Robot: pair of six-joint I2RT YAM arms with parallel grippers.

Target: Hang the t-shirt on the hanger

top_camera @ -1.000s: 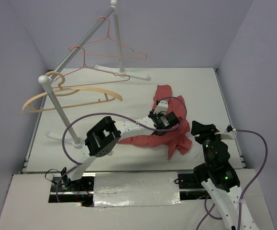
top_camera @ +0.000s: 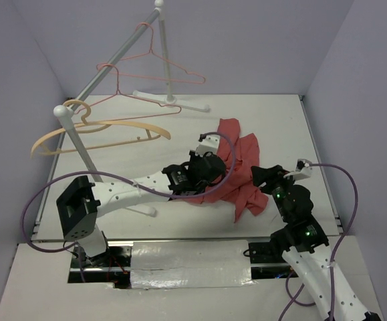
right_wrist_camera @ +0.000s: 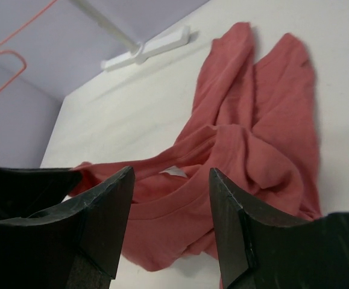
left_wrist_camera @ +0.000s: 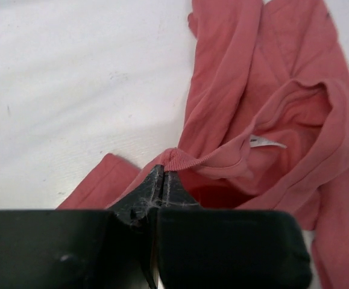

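The red t shirt (top_camera: 246,194) lies crumpled on the white table, its neck opening with a white tag showing in the left wrist view. My left gripper is shut on the edge of the collar (left_wrist_camera: 228,156). My right gripper is part open at the right side of the shirt, with nothing between its fingers and the cloth beyond them. A beige hanger (top_camera: 130,122) and thin pink hangers (top_camera: 180,77) hang on the white rail at the left.
The rack's rail (top_camera: 113,60) and feet (top_camera: 190,105) stand left of and behind the shirt. Grey walls (top_camera: 353,134) close in the sides and back. Bare table shows around the shirt.
My left gripper has moved left, and its arm has shifted. My right gripper has moved left and slightly back, nearer the shirt. The beige hanger swayed slightly.
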